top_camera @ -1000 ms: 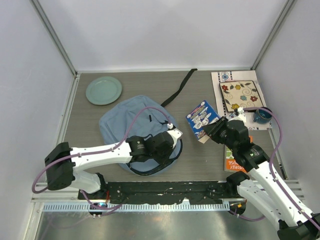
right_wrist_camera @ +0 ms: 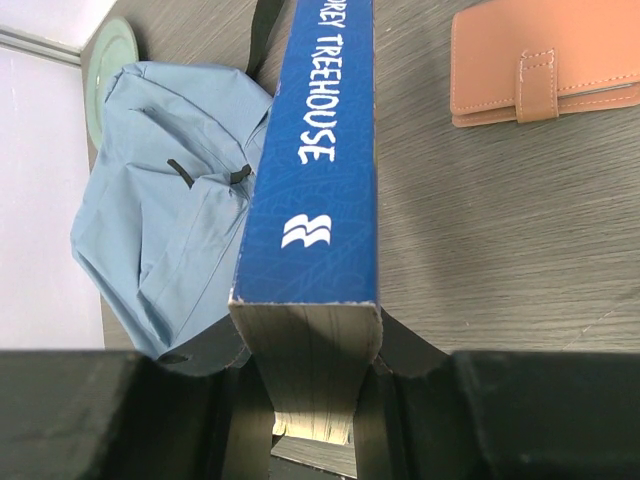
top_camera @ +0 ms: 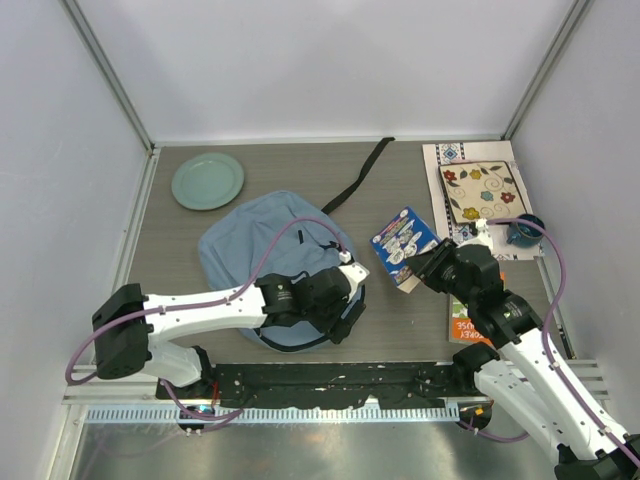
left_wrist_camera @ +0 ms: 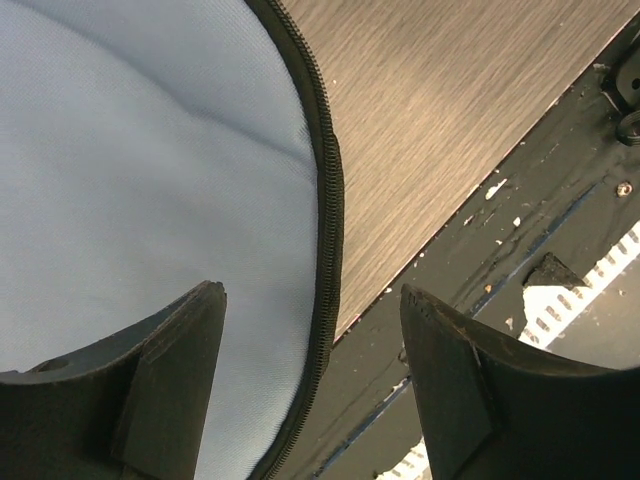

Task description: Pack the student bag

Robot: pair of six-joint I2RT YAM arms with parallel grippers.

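Note:
The light blue bag (top_camera: 262, 240) lies flat left of centre, its black zipper edge (left_wrist_camera: 328, 210) curving between the fingers of my left gripper in the left wrist view. That gripper is open above the bag's front right edge, and I see no gap in the zipper there. My right gripper is shut on a thick blue book (right_wrist_camera: 320, 200) with "Treehouse" on its spine. The book hangs right of the bag, its illustrated cover (top_camera: 402, 238) showing in the top view. Partly under the right arm lies an orange-and-green book (top_camera: 462, 326).
A green plate (top_camera: 208, 181) sits at the back left. At the back right are a floral-covered book (top_camera: 484, 192) on a patterned cloth and a dark blue mug (top_camera: 525, 231). A brown wallet (right_wrist_camera: 545, 62) shows in the right wrist view. A black strap (top_camera: 362, 175) trails from the bag.
Over the bag's right edge, my left gripper has come a little to the right. The right gripper and its book have barely moved.

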